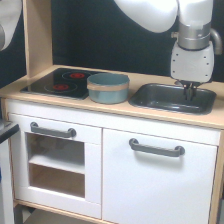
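Observation:
My gripper [190, 93] hangs over the dark sink [150, 96] at the right of the counter. Its dark fingers are drawn close together, and nothing shows between them. Their tips are small and dark against the basin, so fine detail there is lost. Left of the sink, a blue-grey pot [108, 90] with a tan rim stands upright on the counter, touching the edge of the black stovetop [60, 84]. The gripper is well apart from the pot.
Below the counter [130, 111] are a shut oven door with a window [58, 155] and a shut white cabinet door with a grey handle [157, 148]. A white panel with a dark handle [7, 132] stands at the left edge. A wooden post [38, 40] rises at the left.

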